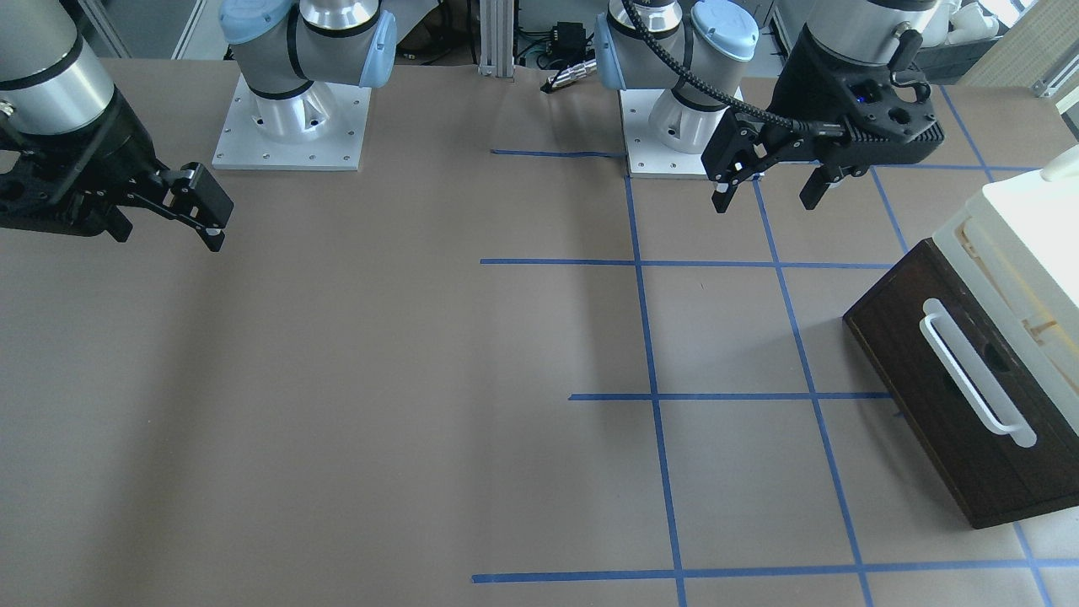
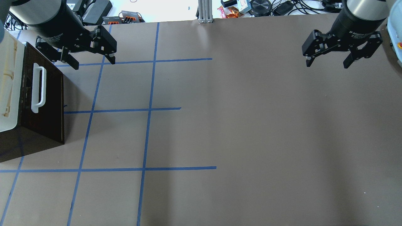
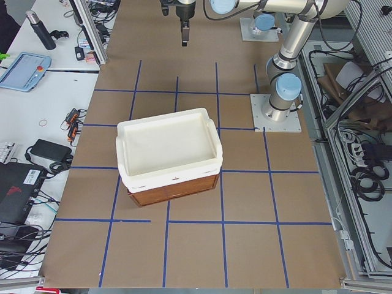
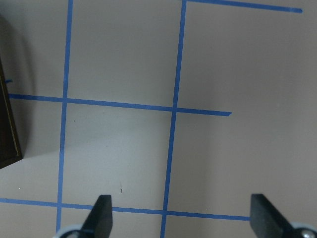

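My gripper stands open over the taped blue grid, with nothing between its fingers; it also appears at the upper right of the front view (image 1: pixel 764 202) and upper left of the top view (image 2: pixel 93 62). Beside it is a dark wood box with a white handle (image 1: pixel 971 374), topped by a white tray-like part (image 3: pixel 169 147). In the left wrist view only the box's dark edge (image 4: pixel 7 129) shows, at the far left.
A second arm with a black gripper (image 2: pixel 326 56) stands at the other side. The tabletop (image 2: pixel 263 131) between the arms is clear. Cables and equipment lie beyond the table's edges.
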